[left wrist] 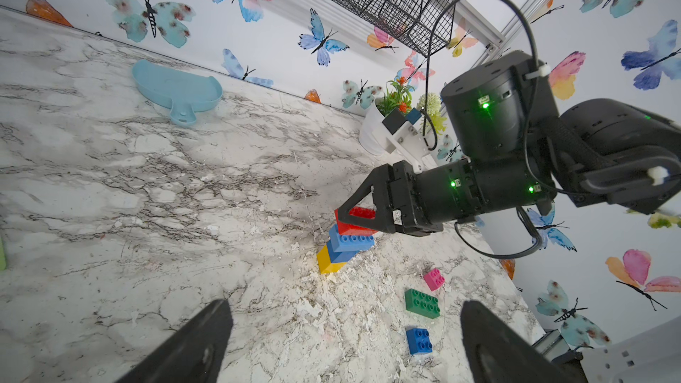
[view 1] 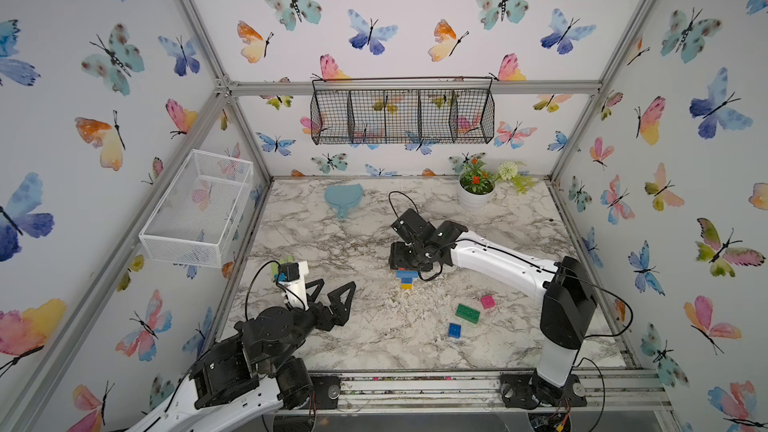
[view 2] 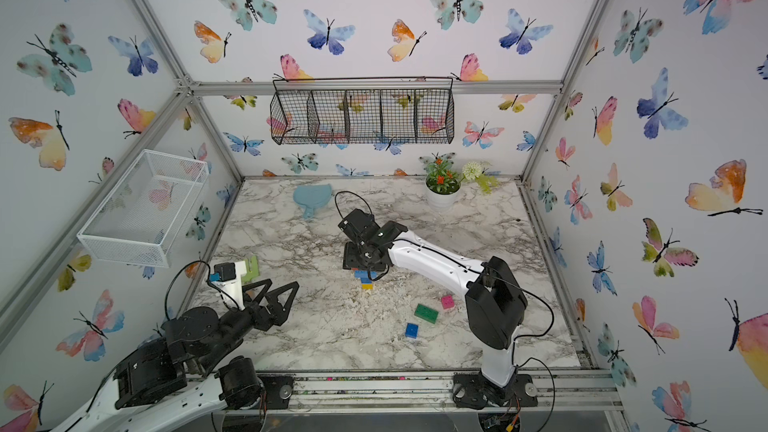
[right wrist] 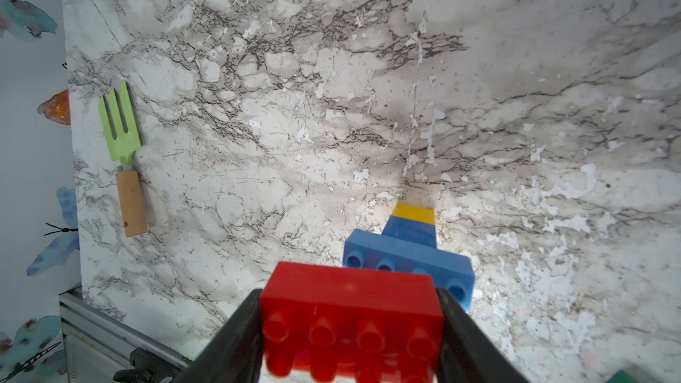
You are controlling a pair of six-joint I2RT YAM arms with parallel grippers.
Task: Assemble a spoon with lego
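My right gripper is shut on a red brick (right wrist: 352, 294), whose studs face the wrist camera. In the left wrist view, this red brick (left wrist: 356, 220) is right above a long blue brick (left wrist: 352, 239); whether the two are joined cannot be told. A smaller blue brick (left wrist: 340, 254) and a yellow brick (left wrist: 327, 261) continue the assembly down and to the left. Apart from all this, my left gripper (view 1: 337, 285) hovers over the table's left front, open and empty. Its blurred fingers (left wrist: 195, 337) frame the left wrist view.
Loose to the front right lie a green brick (view 1: 468, 314), a pink brick (view 1: 487, 301) and a blue brick (view 1: 454, 330). A light blue dustpan (view 1: 343, 197) and a potted plant (view 1: 474, 191) stand back. A green fork (right wrist: 129, 163) lies left. Bare table lies between.
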